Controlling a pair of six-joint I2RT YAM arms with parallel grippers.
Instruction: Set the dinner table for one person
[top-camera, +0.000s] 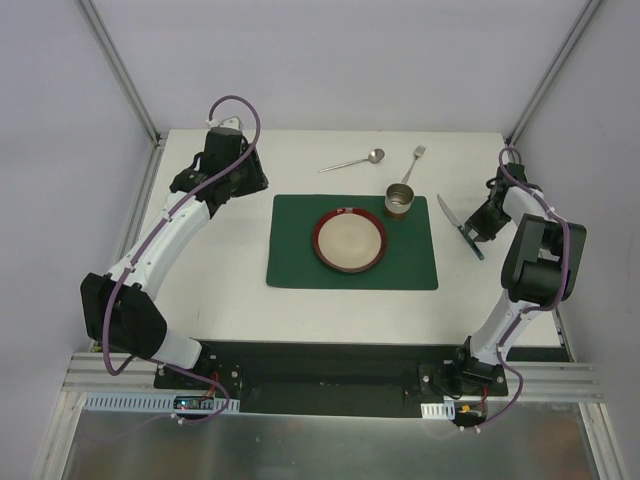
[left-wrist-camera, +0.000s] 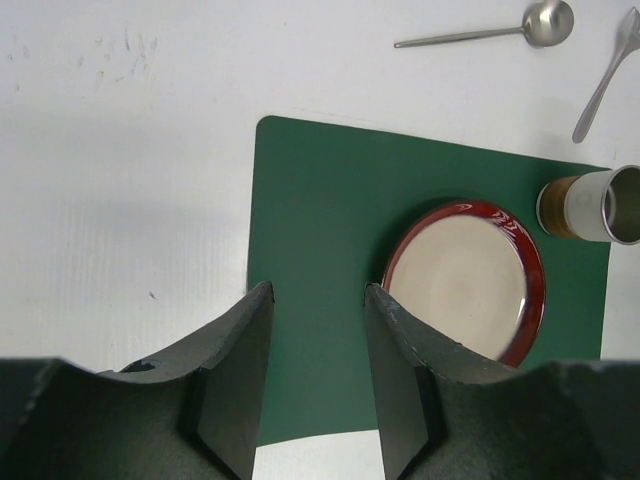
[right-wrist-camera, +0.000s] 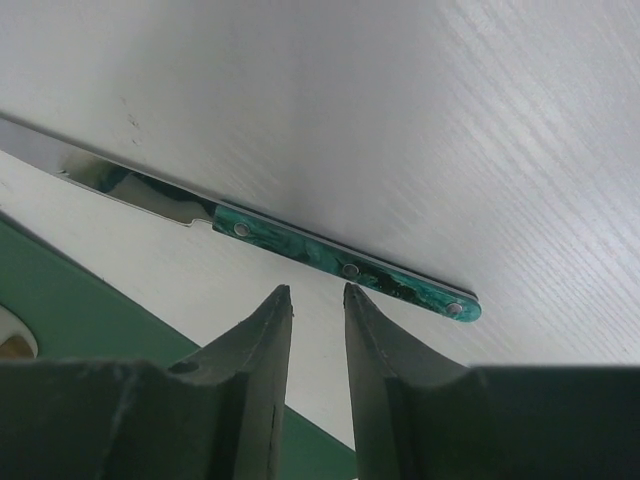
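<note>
A knife with a green handle (right-wrist-camera: 300, 246) lies slanted on the white table, right of the green placemat (top-camera: 295, 262). Over its handle end hovers my right gripper, its fingers apart and nothing between them; contact with the knife cannot be made out. A red-rimmed plate (top-camera: 348, 241) rests mid-placemat, and a metal cup (top-camera: 398, 201) stands at the mat's back right corner. Behind the mat lie a spoon (top-camera: 350, 163) and a fork (top-camera: 414, 162). My left gripper is open and empty, up at the back left.
Bare table (top-camera: 210, 270) stretches left of the placemat and along its front. The cup stands close to the fork's handle end. Right of the knife, the right arm (top-camera: 545, 255) reaches over the table's edge.
</note>
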